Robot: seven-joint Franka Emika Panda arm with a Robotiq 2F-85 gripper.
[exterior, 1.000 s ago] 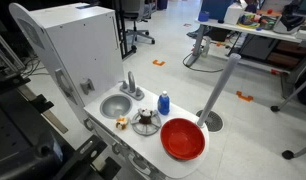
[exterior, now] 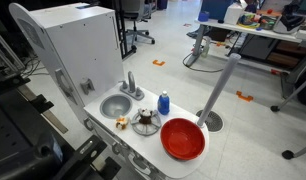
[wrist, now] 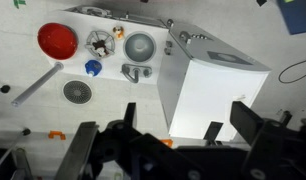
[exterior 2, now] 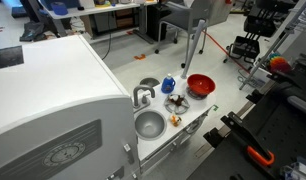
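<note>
In the wrist view my gripper hangs high above the scene, its two dark fingers wide apart with only floor and cabinet visible between them. A toy kitchen counter holds a round grey sink (exterior: pixel 116 106) with a faucet (exterior: pixel 131 84), and a red bowl (exterior: pixel 183 139) at its end. Between them sit a stove burner (exterior: pixel 146 121) with a dark item on it, a small orange and tan object (exterior: pixel 122 122), and a blue bottle (exterior: pixel 164 103). The gripper touches none of these.
A tall white cabinet (wrist: pixel 211 92) adjoins the sink end. A pale upright post (exterior: pixel 218 90) stands beside the bowl end. A dark tabletop (exterior 2: pixel 228 155) lies in front of the counter. Open floor (exterior: pixel 173 55) stretches behind it.
</note>
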